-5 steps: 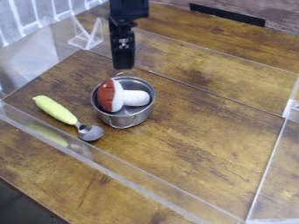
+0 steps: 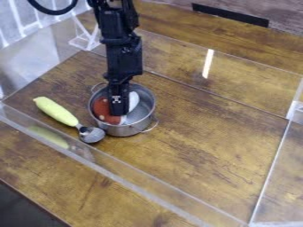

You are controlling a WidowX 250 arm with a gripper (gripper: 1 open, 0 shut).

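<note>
My black gripper point(image 2: 116, 96) reaches down from the top into a steel pot point(image 2: 143, 124), its fingers over a toy mushroom with a red cap and a white stem point(image 2: 130, 105) inside. The gripper partly hides the mushroom, and whether it holds it cannot be told. A metal spoon with a yellow handle point(image 2: 56, 111) lies left of the pot.
The wooden table point(image 2: 201, 160) is bare to the right and front. Clear panels run along the table's sides and across the back. A dark slot sits at the far back right.
My gripper has come down from above the pot into it, over the red and white mushroom, which now sits partly hidden.
</note>
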